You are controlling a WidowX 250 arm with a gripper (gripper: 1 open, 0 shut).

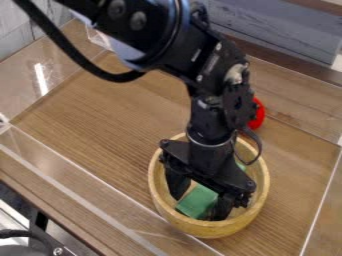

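Observation:
My black gripper (206, 180) has its lower end down inside a round yellow bowl (217, 226), over a green block (197, 203) lying on the bowl's floor. The block shows just below the fingers, which hide part of it; whether they touch it is unclear. The gripper's fingers appear spread, as far as the dark shapes show.
A red object (257, 114) lies on the wooden table (100, 130) behind the arm, at right. The table's left part is clear. A pale wall stands at the back, and the table's edge runs along the lower left.

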